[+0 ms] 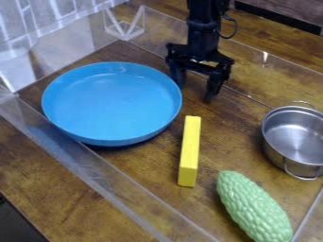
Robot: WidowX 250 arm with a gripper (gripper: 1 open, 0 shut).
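My black gripper (197, 70) is low over the wooden table, just behind the right rear edge of a blue tray (108, 102). Its two finger assemblies point down and are spread apart; whether anything is between them is too dark to tell. A yellow bar (190, 151) lies upright along the view, right of the tray. A steel pot (288, 142) sits at the right, and a green bumpy gourd (252, 206) lies at the front right.
Clear plastic walls border the work area on the left, back and right. Bare wood (233, 128) is open between the tray, bar and pot.
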